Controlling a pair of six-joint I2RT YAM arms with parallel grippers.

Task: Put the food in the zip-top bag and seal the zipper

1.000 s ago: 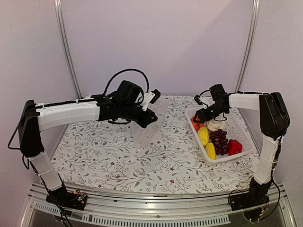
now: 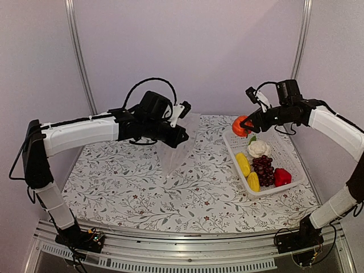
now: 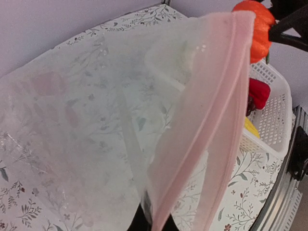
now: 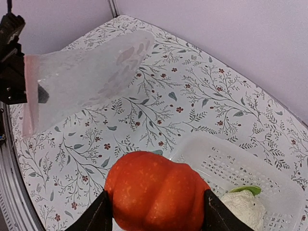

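A translucent zip top bag (image 2: pixel 176 153) with a pink-edged top (image 3: pixel 211 120) hangs from my left gripper (image 2: pixel 179 136), which is shut on its edge; the left wrist view shows the bag's film filling much of the picture. My right gripper (image 2: pixel 253 122) is shut on a red-orange tomato-like food (image 4: pixel 154 192), held just above the back left of the white basket (image 2: pixel 239 170). In the basket lie white cauliflower (image 2: pixel 259 149), two yellow pieces (image 2: pixel 243 164), dark grapes (image 2: pixel 263 169) and a red pepper (image 2: pixel 282 177).
The floral tabletop (image 2: pixel 142 199) is clear at the front and between the bag and basket. Pale walls enclose the back and sides, and a metal rail runs along the front edge.
My right gripper has lifted the red-orange food up out of the basket. The left gripper and bag have shifted very slightly.
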